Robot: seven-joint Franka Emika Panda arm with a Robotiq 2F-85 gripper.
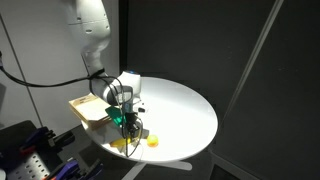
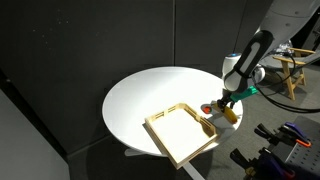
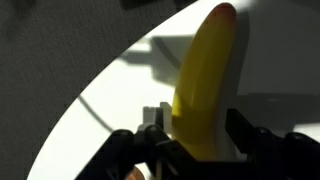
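Observation:
A yellow banana (image 3: pixel 205 75) with a reddish-brown tip lies on the white round table (image 3: pixel 105 105) in the wrist view. My gripper stands open over its near part, with one dark finger on each side; whether either finger touches it, I cannot tell. In exterior view 1 the gripper (image 1: pixel 130 129) is low at the table's near edge, over the banana (image 1: pixel 121 142). Exterior view 2 shows the banana (image 2: pixel 231 115) close to the table's right edge, partly hidden by the arm.
A shallow tan tray (image 2: pixel 168 143) sits at the table edge. Beside the gripper are a small red thing (image 2: pixel 206 108) and a yellow thing (image 1: pixel 152 141). Most of the white tabletop (image 2: pixel 140 95) is clear. A wooden chair (image 2: pixel 290 65) stands behind the arm.

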